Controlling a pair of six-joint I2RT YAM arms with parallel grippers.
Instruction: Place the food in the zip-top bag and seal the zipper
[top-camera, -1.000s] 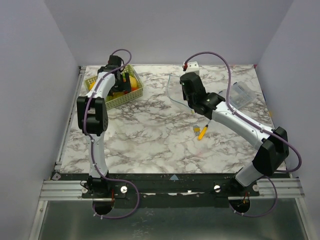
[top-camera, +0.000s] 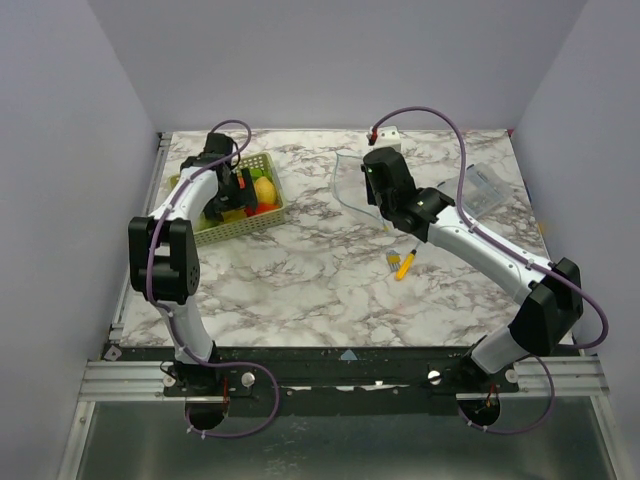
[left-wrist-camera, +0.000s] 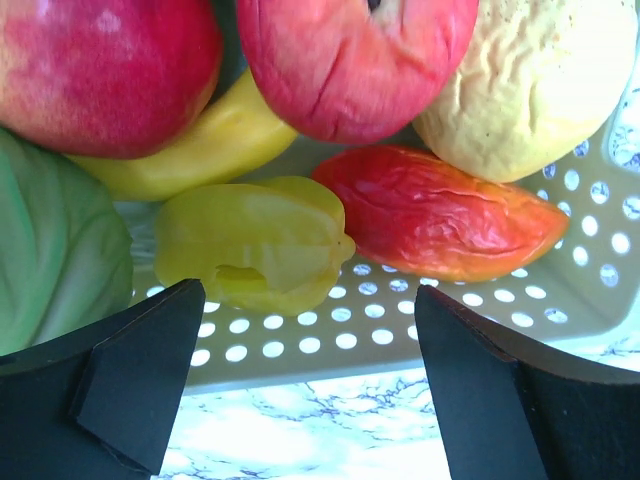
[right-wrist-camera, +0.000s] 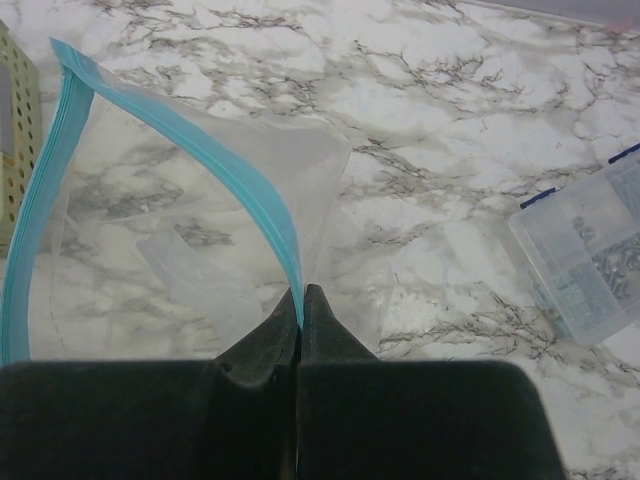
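Observation:
My left gripper is open above the front part of a perforated basket (top-camera: 240, 229) of toy food. Between and beyond its fingers lie a yellow-green star fruit (left-wrist-camera: 250, 240), a red elongated fruit (left-wrist-camera: 440, 210), red apples (left-wrist-camera: 350, 60), a banana (left-wrist-camera: 235, 130), a cream round fruit (left-wrist-camera: 530, 80) and a green cabbage (left-wrist-camera: 55, 250). My right gripper is shut on the cyan zipper edge of the clear zip top bag (right-wrist-camera: 150, 260), which stands with its mouth partly open on the marble table.
A clear compartment box (right-wrist-camera: 590, 260) lies right of the bag. A yellow-handled tool (top-camera: 404, 266) lies in front of the bag. The table's front middle is clear.
My left arm has moved leftward and toward the front, and the basket sits further forward, less tilted. The right arm is almost unchanged.

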